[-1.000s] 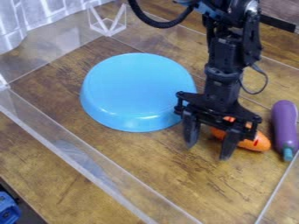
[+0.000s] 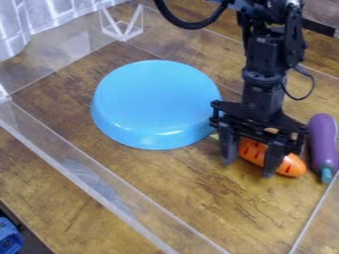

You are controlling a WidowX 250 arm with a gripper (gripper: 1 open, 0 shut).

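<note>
My black gripper (image 2: 259,149) is lowered to the wooden surface at the right of the camera view, its fingers over an orange toy carrot (image 2: 283,165). The carrot lies tilted beneath the gripper, partly hidden by it. Whether the fingers are closed on it I cannot make out. A purple toy eggplant (image 2: 322,144) with a pale green stem lies just right of the carrot.
An upturned light blue bowl (image 2: 153,102) sits left of the gripper, close to it. Clear plastic edging runs along the left. The bare wooden surface (image 2: 166,203) in front is free.
The gripper has moved slightly right and up in the view since a second ago. The carrot and eggplant appear to have stayed about where they were.
</note>
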